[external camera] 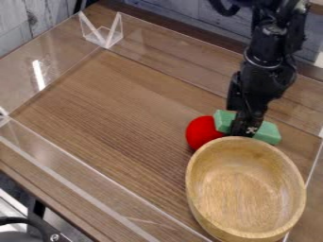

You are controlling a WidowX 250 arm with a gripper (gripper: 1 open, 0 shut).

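Note:
The black gripper (246,115) reaches down from the top right over a green block (265,130), its fingers open and low around the block's upper left part. A red round object (202,131) lies just left of the block. A pale wooden bowl (244,189) sits in front of both, at the lower right. Whether the fingertips touch the block is hard to tell.
The wooden table (101,109) is largely clear on the left and middle. A small white wire-like stand (98,28) stands near the back left edge. A dark round object with cables shows at the bottom left corner.

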